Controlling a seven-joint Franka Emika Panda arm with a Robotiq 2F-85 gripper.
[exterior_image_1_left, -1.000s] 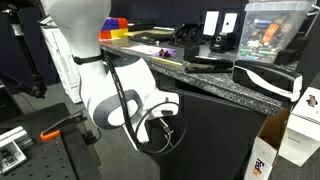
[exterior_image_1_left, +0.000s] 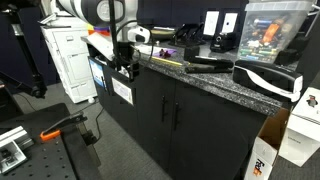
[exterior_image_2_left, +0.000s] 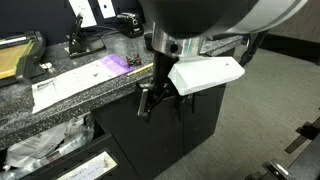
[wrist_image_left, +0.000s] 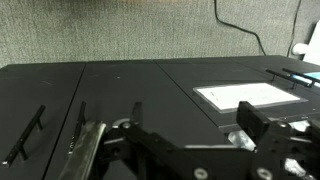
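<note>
In exterior view 1 my gripper (exterior_image_1_left: 124, 68) hangs at the left end of the dark cabinet, in front of its upper edge. In the wrist view the gripper is open, its fingers far apart with nothing between them. Two black cabinet handles (wrist_image_left: 78, 125) show to its left, and a drawer front (wrist_image_left: 250, 95) with a white label is on the right. Exterior view 2 has the gripper (exterior_image_2_left: 163, 106) beside the cabinet front, partly dark against it. Also there is an open drawer (exterior_image_2_left: 95, 165) holding clear plastic wrapping.
The speckled countertop (exterior_image_1_left: 225, 82) carries a clear bin (exterior_image_1_left: 268, 33), a black case (exterior_image_1_left: 267, 78) and other items. Cardboard boxes (exterior_image_1_left: 264, 148) stand at the right end. A small table (exterior_image_1_left: 60, 155) is at front left. Carpet before the doors is clear.
My arm has risen and drawn back to the left, from low in front of the cabinet doors to near the counter's left end. The door handles are uncovered now.
</note>
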